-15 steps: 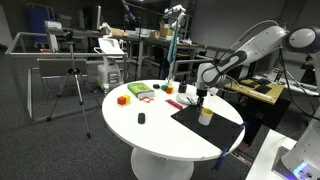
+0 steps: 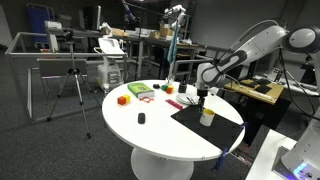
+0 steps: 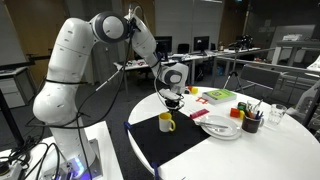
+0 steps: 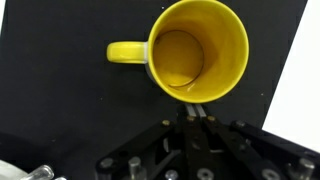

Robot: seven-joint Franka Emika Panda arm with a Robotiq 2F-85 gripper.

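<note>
A mug (image 4: 181,62), with a yellow inside and handle, stands on the black mat (image 2: 187,120). In the wrist view its open mouth faces the camera, and its handle points left. My gripper is shut, its fingertips close together right at the mug's near rim. Whether they touch the rim cannot be told. No thing shows between them. From the second exterior view, the gripper (image 3: 172,104) hangs just above and beside the mug (image 3: 166,124).
Beyond the mat lie a white plate (image 3: 218,126) with utensils on it and a dark cup (image 3: 251,122) holding several pens. A green box (image 2: 139,88), small colored blocks and a dark object (image 2: 141,118) occupy the white table's other side. Its front left is clear.
In the first exterior view the mug has shifted slightly to the right. The arm has hardly moved; other objects remain in place.
</note>
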